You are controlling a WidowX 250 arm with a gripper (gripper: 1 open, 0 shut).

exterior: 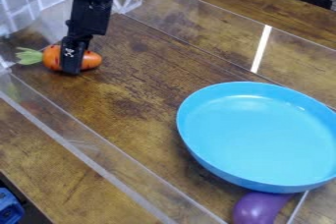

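Note:
At the upper left, an orange carrot (pixel 86 59) with pale green leaves lies on the wooden surface against the clear wall. My black gripper (pixel 71 55) reaches down from the top and is shut on the carrot, covering its middle.
A large light blue plate (pixel 256 135) fills the right side. A purple eggplant (pixel 257 206) lies at its lower edge. Clear walls border the work surface (pixel 132 100), whose middle is bare wood. Part of a blue object (pixel 7 206) shows at the lower left.

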